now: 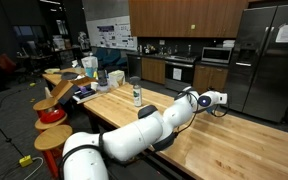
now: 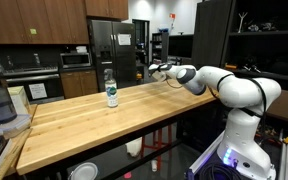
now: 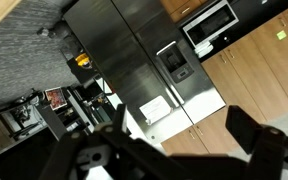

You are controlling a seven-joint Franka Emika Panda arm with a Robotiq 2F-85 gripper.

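Note:
My gripper is open, its two dark fingers spread wide at the bottom of the wrist view with nothing between them. In that view it faces the room, with the steel fridge [image 3: 134,60] beyond it. The arm [image 1: 134,135] stretches over the wooden table [image 1: 229,145] in exterior view 1, its far end raised above the surface. A bottle with a light label [image 2: 111,90] stands upright on the table, well apart from the arm.
Several items, including a white container [image 1: 116,79], crowd the table's far left end. Stools [image 1: 52,140] stand beside its left edge. Much of the tabletop [image 2: 69,125] is bare. Kitchen cabinets and a microwave [image 1: 216,56] lie beyond.

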